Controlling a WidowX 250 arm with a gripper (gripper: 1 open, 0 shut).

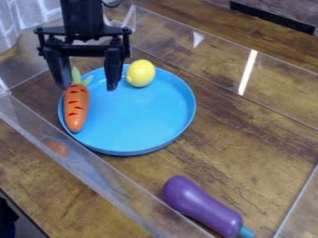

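My black gripper (pixel 87 74) hangs open above the left part of a blue plate (pixel 149 119), its fingers spread over the upper end of an orange toy carrot (pixel 76 109) that lies along the plate's left side. A yellow lemon-like toy (pixel 140 72) sits at the plate's back. A purple toy eggplant (pixel 202 206) lies on the wooden floor at the lower right, off the plate.
Clear plastic walls border the wooden surface (pixel 246 121), one crossing diagonally at the lower left. The area right of the plate is bare.
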